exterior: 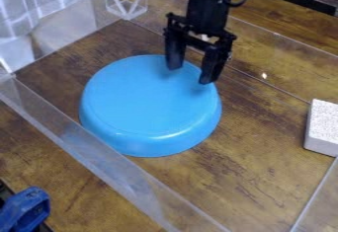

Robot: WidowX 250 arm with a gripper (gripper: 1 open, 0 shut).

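A large round blue disc (pixel 148 103) lies on the wooden surface in the camera view. My black gripper (pixel 193 60) is at its far edge, pointing down, with two dark fingers spread apart over the rim. I cannot make out anything held between them.
A white rectangular block (pixel 319 127) lies at the right. Clear plastic walls border the left and lower sides, with a blue object (pixel 19 212) outside at the lower left. Bare wood is free right of the disc.
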